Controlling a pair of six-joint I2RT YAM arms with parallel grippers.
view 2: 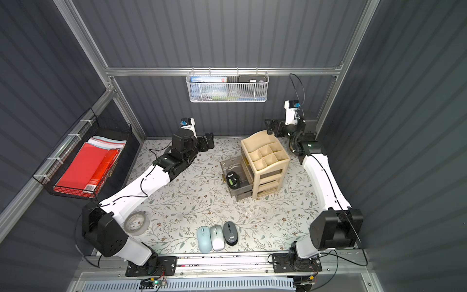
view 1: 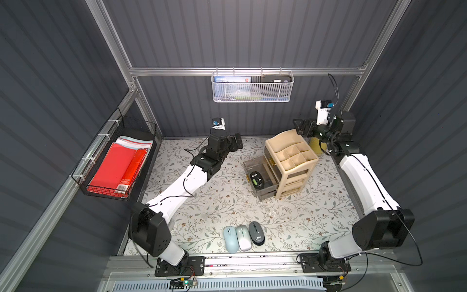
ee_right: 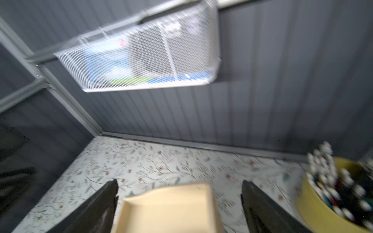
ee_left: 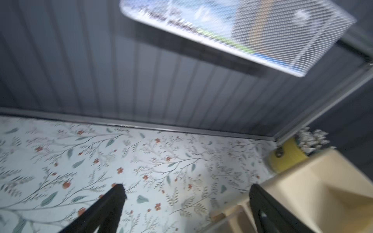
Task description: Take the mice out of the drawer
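Note:
A black mouse lies in the pulled-out clear drawer at the left side of a cream organizer. Three mice, light blue, white and dark grey, lie side by side at the table's front. My left gripper is open and empty, raised left of and behind the drawer. My right gripper is open and empty, raised above the back right of the organizer.
A yellow holder stands behind the organizer at right. A white mesh basket hangs on the back wall; a black basket of red folders hangs at left. A tape roll lies at front left.

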